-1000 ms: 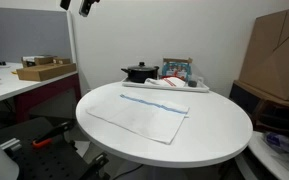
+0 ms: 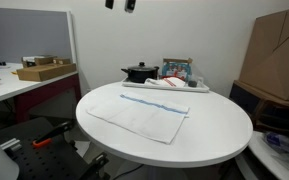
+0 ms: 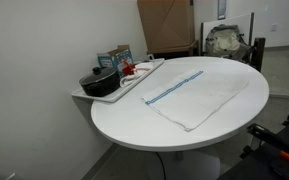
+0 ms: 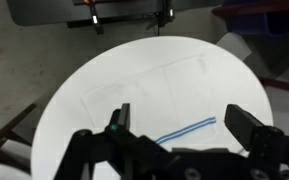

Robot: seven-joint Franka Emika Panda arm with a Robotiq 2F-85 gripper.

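A white towel with blue stripes (image 2: 139,116) lies spread flat on the round white table (image 2: 219,125). In the wrist view the same towel (image 4: 159,92) is seen from above, its striped end nearest the fingers. My gripper is high over the table, with its fingers wide apart and nothing between them. Only the fingertips of the gripper (image 2: 120,5) show at the top edge of exterior view 1. Exterior view 2 does not show it.
Against the wall, a white tray (image 3: 114,96) holds a black lidded pot (image 3: 99,82), a red-and-white cloth (image 3: 134,76) and a colourful box (image 3: 112,59). Cardboard boxes (image 2: 46,72) sit on a side table at left. The round table's right side is bare.
In exterior view 1 my gripper has shifted right along the top of the picture, from the left wall panel toward above the pot. The towel and the tray's contents have stayed put.
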